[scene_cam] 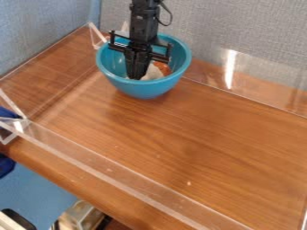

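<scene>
A teal bowl (168, 81) stands at the back of the wooden table. My black gripper (135, 70) reaches down inside it from above, its fingers close together and looking shut. Behind the fingers, toward the bowl's right side, lie pale and orange-brown contents (159, 70), partly hidden by the gripper and too small to make out. I cannot see anything held between the fingertips.
The wooden tabletop (192, 153) is bare in front and to the right, with clear plastic edging along its sides. Grey textured walls stand behind and at left. A dark blue object (6, 117) sits at the far left edge.
</scene>
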